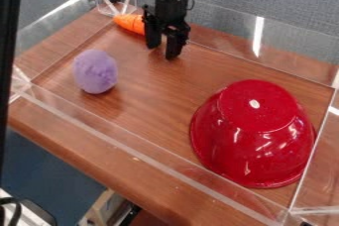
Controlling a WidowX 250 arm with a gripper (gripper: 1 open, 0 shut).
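Note:
My black gripper (165, 44) hangs low at the back of the wooden table, just right of an orange carrot-shaped object (129, 21). Its fingers are small and dark, and there is nothing between them. A purple oval object (95, 70) rests at the left, and a large red upturned bowl (252, 131) sits at the front right.
Clear plastic walls (185, 170) border the wooden table top (133, 131). The middle and front left of the surface are free.

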